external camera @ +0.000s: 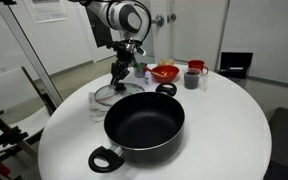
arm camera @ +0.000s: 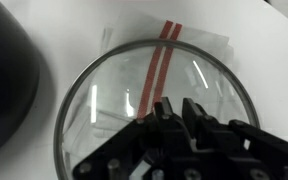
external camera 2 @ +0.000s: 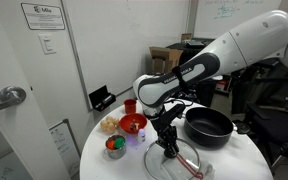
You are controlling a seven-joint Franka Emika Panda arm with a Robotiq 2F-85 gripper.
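A glass lid point(arm camera: 189, 75) with a dark rim lies on the white table, partly over a folded cloth with red stripes point(arm camera: 162, 68). In the wrist view my gripper is right above the lid's middle, its dark fingers a little apart. The lid's knob is mostly hidden by the fingers there. From the side, the gripper point(external camera: 117, 82) points down at the knob; whether the pads touch it I cannot tell. Beside the lid stands a large black pot point(external camera: 144, 122), empty and uncovered, with a handle at each end.
Behind the lid are a red bowl point(external camera: 165, 73), a red-brown mug point(external camera: 192, 78), a red cup point(external camera: 196, 65) and a metal tin point(external camera 2: 115, 147) with colourful contents. The table's right side point(external camera: 224, 125) is clear.
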